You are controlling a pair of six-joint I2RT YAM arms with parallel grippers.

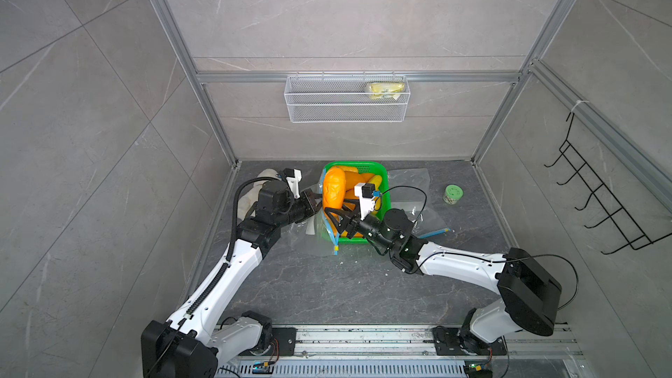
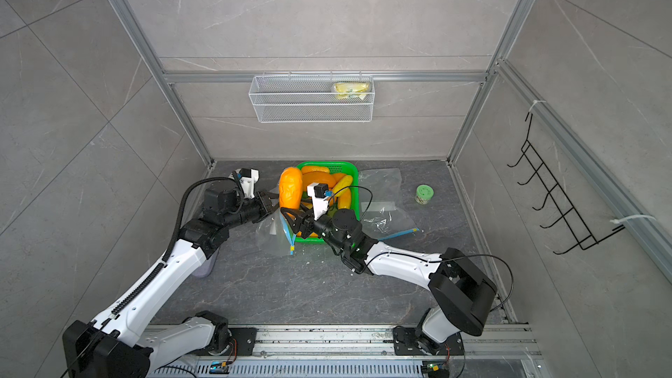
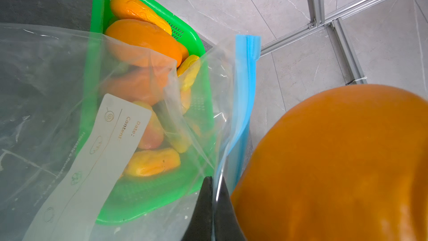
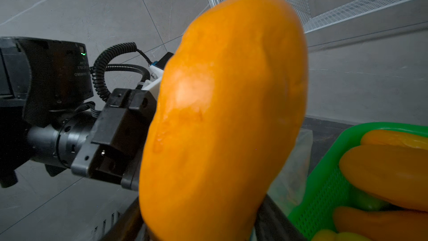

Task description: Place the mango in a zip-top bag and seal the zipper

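Observation:
A large orange mango [image 4: 227,107] stands upright, with my right gripper shut on its lower end. In the left wrist view the same mango [image 3: 334,165] looms close to the right of the bag's mouth. My left gripper is shut on the edge of the clear zip top bag [image 3: 40,89], next to its blue zipper strip [image 3: 245,84]. The bag hangs beside and partly in front of the green basket [image 3: 100,4]. From the top left view, the mango [image 1: 334,187] is between both grippers, above the basket's left side; whether it touches the bag cannot be told.
Several other orange and yellow fruits lie in the basket. Another clear bag [image 1: 411,178] with a blue strip [image 1: 434,233] lies to its right, and a green-lidded jar [image 1: 453,194] stands farther right. A pale plush object [image 1: 248,199] sits behind my left arm. The front tabletop is clear.

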